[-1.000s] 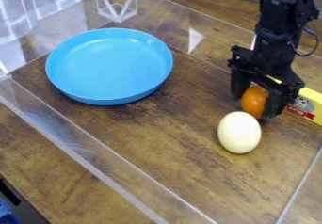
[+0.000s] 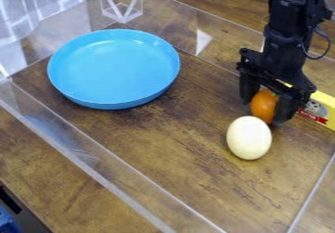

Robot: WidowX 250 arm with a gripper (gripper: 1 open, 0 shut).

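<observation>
My black gripper (image 2: pixel 273 88) reaches down at the right of the camera view, its fingers around a small orange object (image 2: pixel 265 106) on the wooden table. Whether the fingers press on it is hard to tell. A round white ball (image 2: pixel 249 138) lies just in front of the orange object, apart from the gripper.
A blue plate (image 2: pixel 113 67) sits at the upper left. A yellow object (image 2: pixel 318 110) lies beside the orange one at the right edge, partly behind the gripper. The front and middle left of the table are clear.
</observation>
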